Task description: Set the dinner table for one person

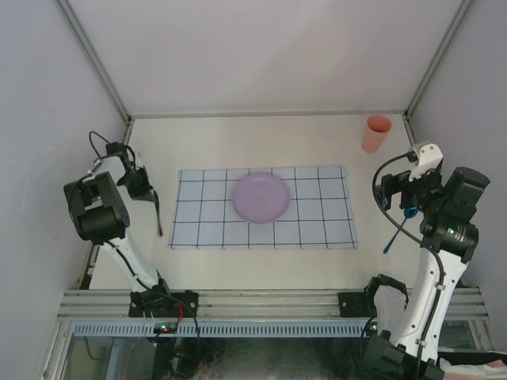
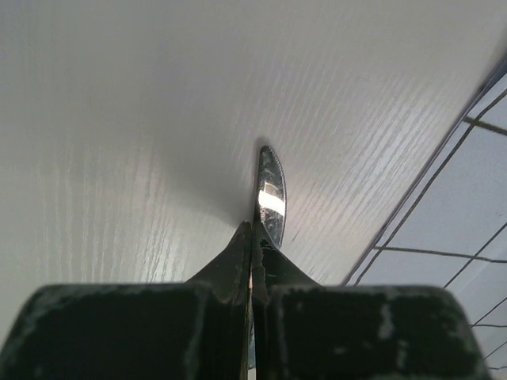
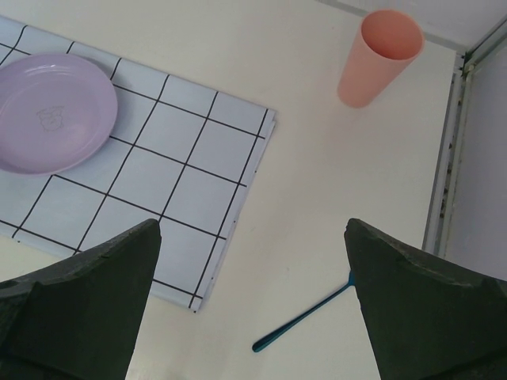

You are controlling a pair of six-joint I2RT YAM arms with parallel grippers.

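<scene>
A metal knife (image 2: pixel 271 190) lies left of the gridded placemat (image 1: pixel 198 237). My left gripper (image 1: pixel 149 195) is down at it, shut, its tips over the knife in the left wrist view; whether anything is between them is hidden. A light purple plate (image 1: pixel 261 197) rests on the placemat's middle. A pink cup (image 1: pixel 375 134) stands at the back right. A blue spoon (image 1: pixel 394 238) lies right of the placemat, below my right gripper (image 1: pixel 394 190), which is open and empty.
White walls (image 1: pixel 269 55) and metal rails enclose the table (image 1: pixel 269 138). The strips behind and in front of the placemat are bare.
</scene>
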